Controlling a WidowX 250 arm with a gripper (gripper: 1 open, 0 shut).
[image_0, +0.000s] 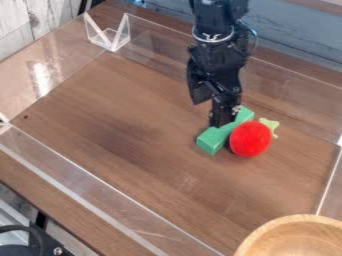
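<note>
My black gripper (217, 103) hangs over the middle right of the wooden table, open, with its fingertips just above a green block (214, 138). A red round object (251, 140) lies against the right side of the green block. A small yellow-green piece (270, 124) shows behind the red object. The back end of the green block is partly covered by the red object and the gripper.
A wooden bowl (297, 238) sits at the front right. Clear plastic walls edge the table, and a small clear holder (107, 32) is at the back left. The table's left half is bare.
</note>
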